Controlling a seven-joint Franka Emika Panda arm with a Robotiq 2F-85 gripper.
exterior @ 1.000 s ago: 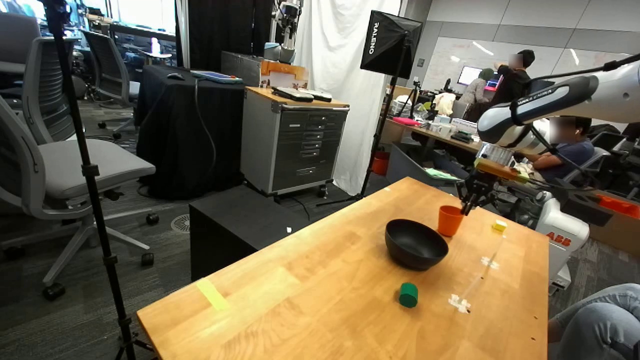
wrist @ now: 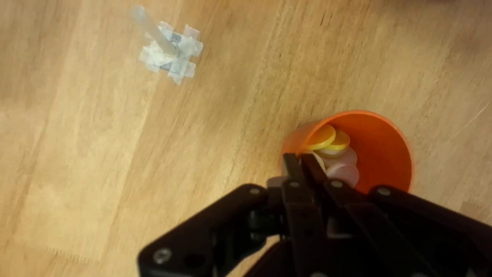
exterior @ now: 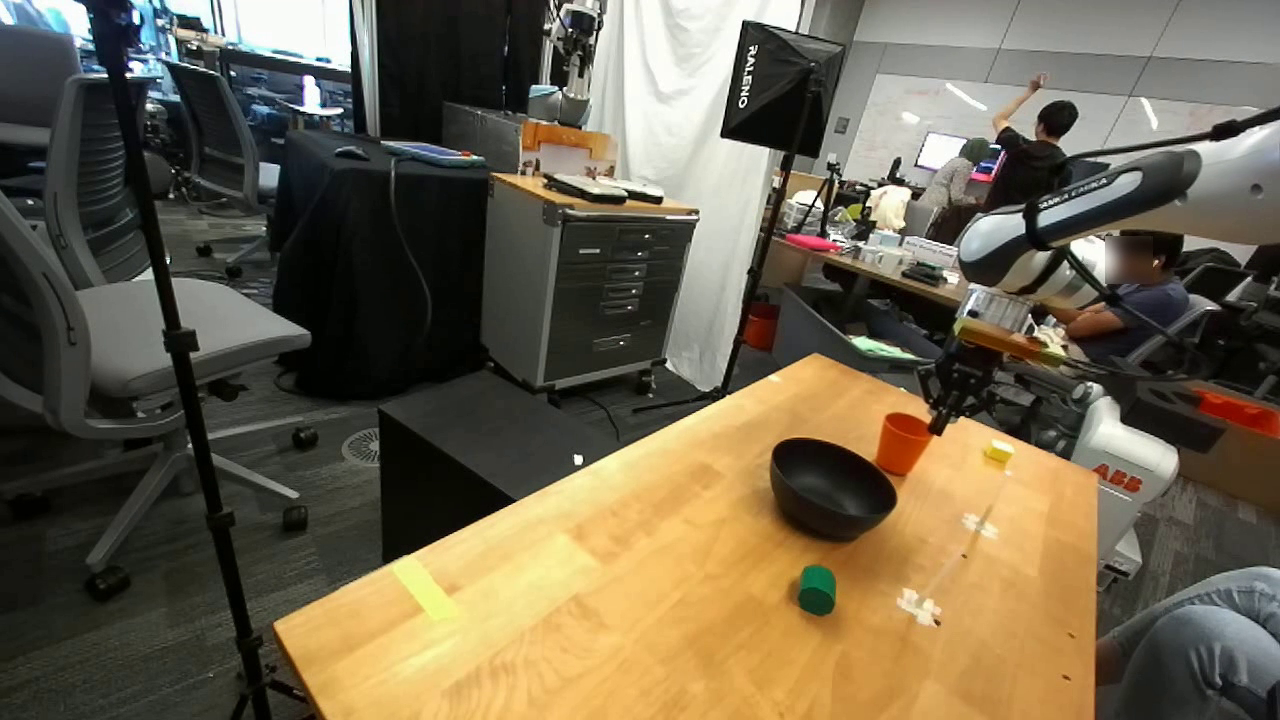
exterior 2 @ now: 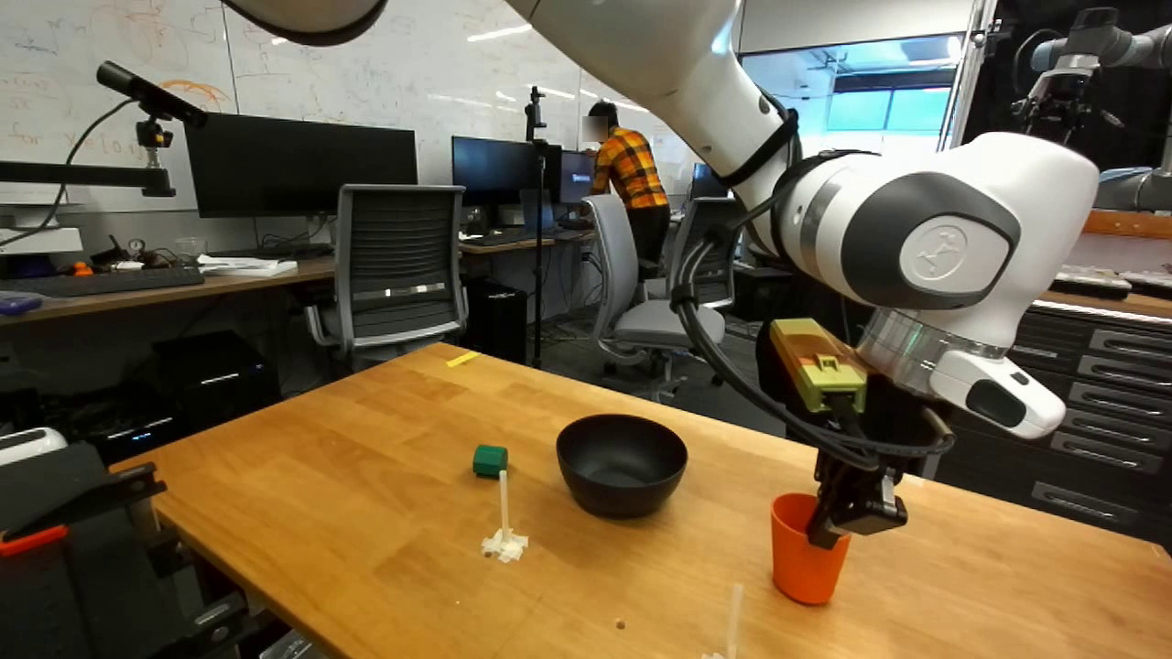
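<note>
An orange cup (exterior: 902, 445) stands near the far end of the wooden table, leaning slightly in exterior view 2. My gripper is shut on its rim, with the fingertips close together at the cup's edge. Inside the cup, the wrist view shows yellow discs (wrist: 340, 140) and pale pink discs (wrist: 344, 173). The fingers hide part of the near wall, and the cup's base is hidden in the wrist view.
A black bowl (exterior 2: 622, 467) sits beside the cup, with a green block (exterior: 817, 590) further along. A small yellow block (exterior: 998, 451) lies by the table's edge. Thin clear sticks (exterior 2: 504, 502) rise from taped spots. The table's other end is clear apart from yellow tape (exterior: 426, 589).
The bowl and blocks stay where they were.
</note>
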